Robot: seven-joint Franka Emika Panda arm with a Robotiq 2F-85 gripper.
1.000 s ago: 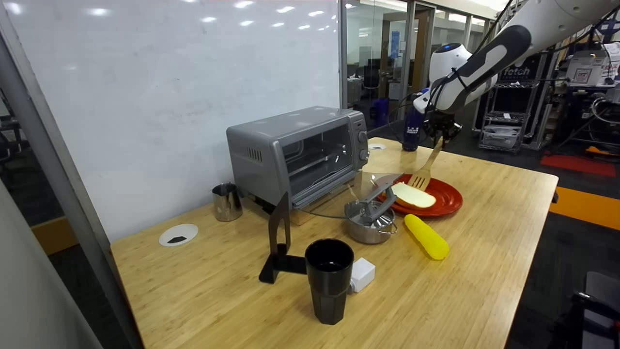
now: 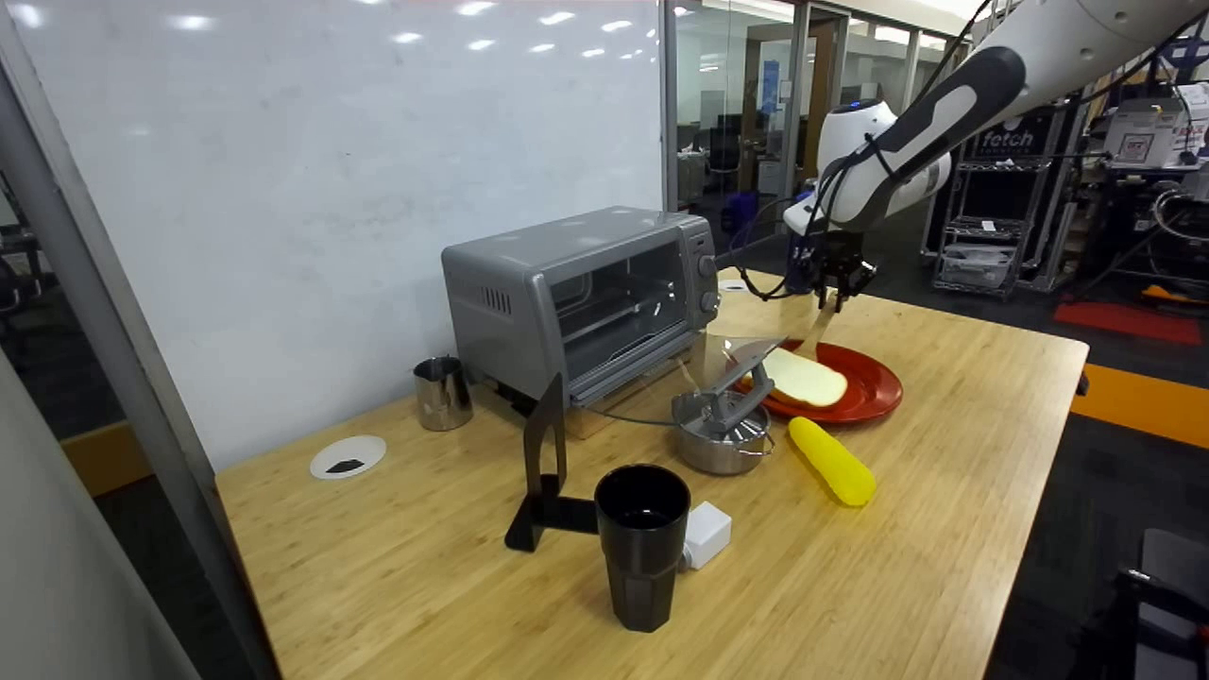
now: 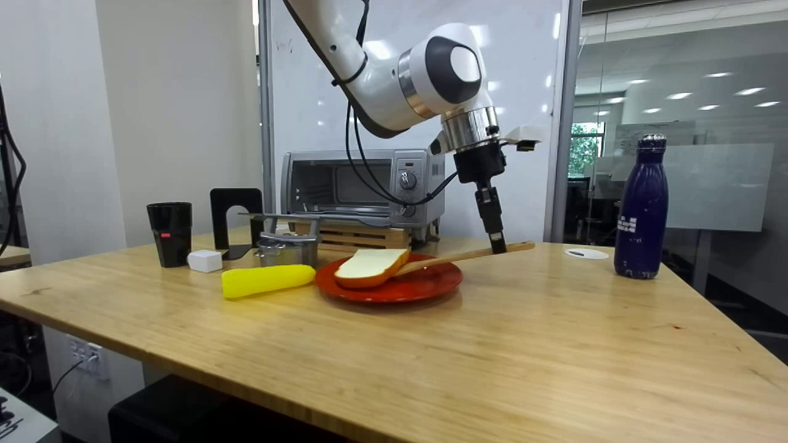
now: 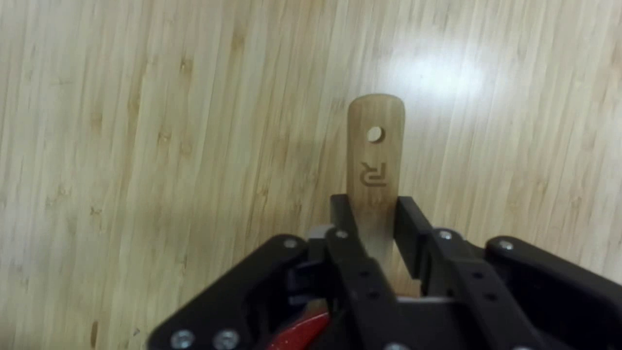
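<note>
My gripper is shut on the handle of a wooden spatula (image 4: 374, 157), whose end with a hole pokes out beyond the fingertips. In exterior view 2 the spatula (image 3: 473, 255) slants low from my gripper (image 3: 498, 245) over the red plate (image 3: 436, 284). Its head is hidden behind or under the bread slice (image 3: 373, 266); which of the two I cannot tell. The bread, pale with a brown crust, rests on the plate, somewhat tilted. From exterior view 1, the bread (image 2: 807, 380) lies on the plate's near-left part, with the spatula (image 2: 815, 331) reaching its far side.
A yellow object (image 2: 833, 461) lies just in front of the plate. Left of it stand a lidded steel pot (image 2: 722, 448) and a toaster oven (image 2: 589, 295). A dark blue bottle (image 3: 641, 210) stands at the right in exterior view 2. The front table area is clear.
My gripper has moved left and lower in exterior view 1, bringing the spatula along. The slotted head, visible before, is now mostly hidden at the bread, which has barely shifted.
</note>
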